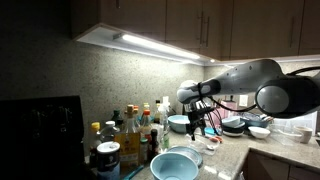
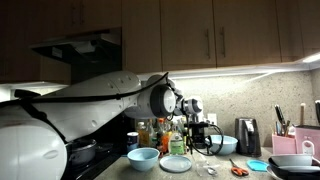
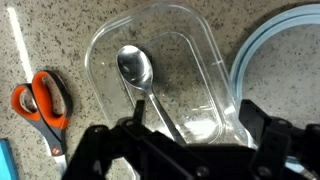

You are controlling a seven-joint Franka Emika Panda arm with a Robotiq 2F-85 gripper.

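A clear plastic container lies under my gripper in the wrist view. Inside it rests a metal spoon, bowl toward the upper left, its handle slanting down to the right between the fingers. The fingers stand wide apart and hold nothing. In exterior view 2 my gripper hangs above the counter, behind the small clear container. From the first exterior camera the gripper is dark and small, and the spoon cannot be made out.
Orange-handled scissors lie right of the container, and a round plate sits close on its left. Several bottles and a light blue bowl stand on the counter. Dishes fill its other end.
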